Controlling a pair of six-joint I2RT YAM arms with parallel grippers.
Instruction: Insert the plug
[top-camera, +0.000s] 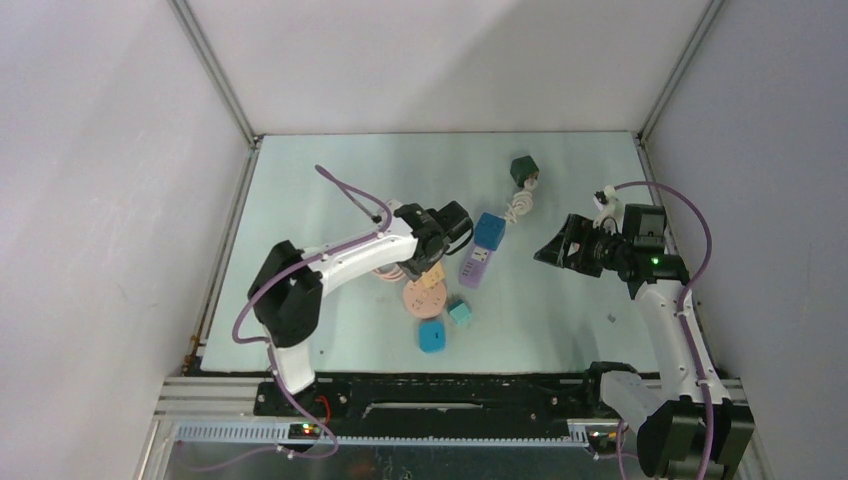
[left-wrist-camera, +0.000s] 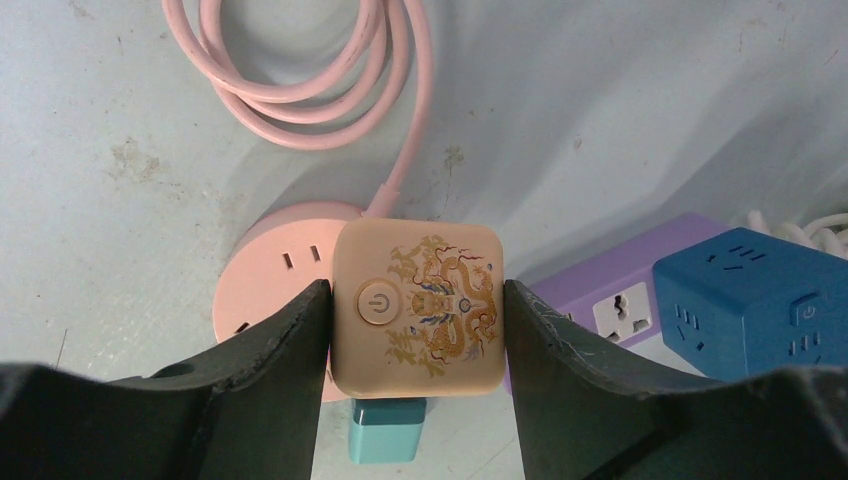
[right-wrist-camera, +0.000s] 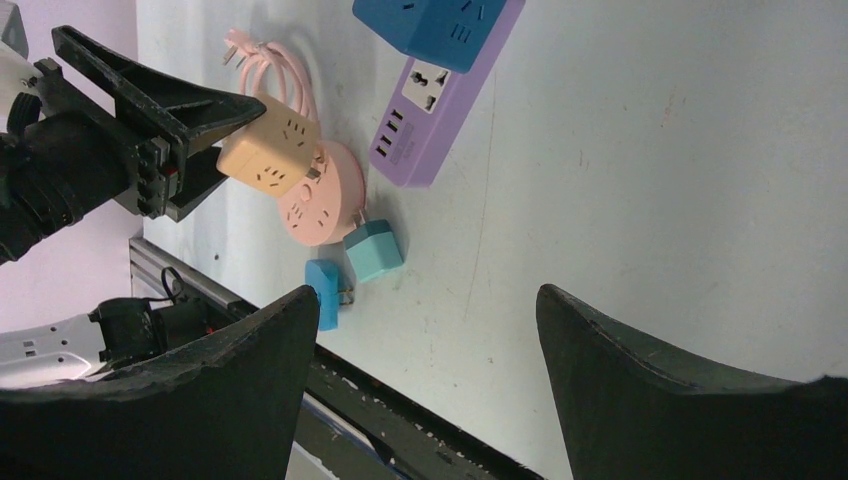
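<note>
My left gripper is shut on an orange cube plug (left-wrist-camera: 418, 300) with a dragon pattern, held over the round pink power strip (left-wrist-camera: 270, 270). In the right wrist view the plug's prongs point toward that strip (right-wrist-camera: 325, 205); whether they touch it I cannot tell. Beside it lies a purple strip (left-wrist-camera: 590, 270) with a blue cube plug (left-wrist-camera: 750, 300) on it. My right gripper stands apart at the right, its fingers parted with nothing between them.
A teal plug (right-wrist-camera: 372, 250) and a flat blue plug (top-camera: 432, 336) lie near the front. A green cube (top-camera: 524, 170) and white cable sit at the back. The right part of the table is mostly clear.
</note>
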